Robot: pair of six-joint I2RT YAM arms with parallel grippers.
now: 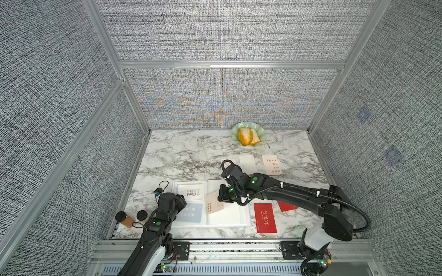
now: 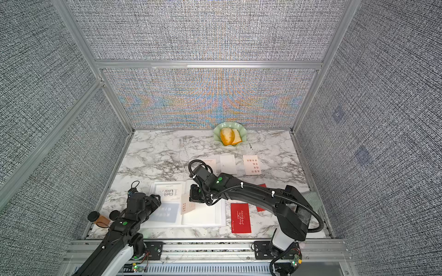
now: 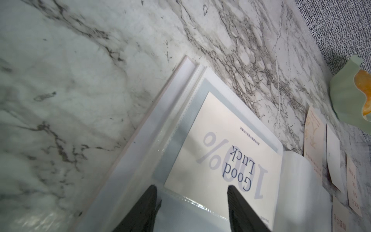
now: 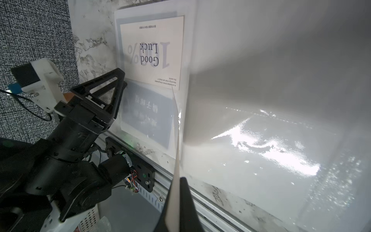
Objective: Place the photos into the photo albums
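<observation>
An open photo album (image 1: 230, 218) lies at the front middle, a "Good Luck" card (image 3: 222, 150) in its upper left pocket and a blue-grey card (image 4: 145, 116) in the lower one. My right gripper (image 1: 223, 193), over the album, is shut on a thin peach photo (image 1: 214, 202), seen edge-on in the right wrist view. My left gripper hangs open over the album's left page, nothing visible between its fingers. More cards (image 1: 271, 164) lie behind the album; two red cards (image 1: 265, 218) lie to its right.
A green bowl (image 1: 260, 133) with bread stands at the back. Two dark-lidded cups (image 1: 125, 219) stand at the front left. The back left of the marble table is mostly clear.
</observation>
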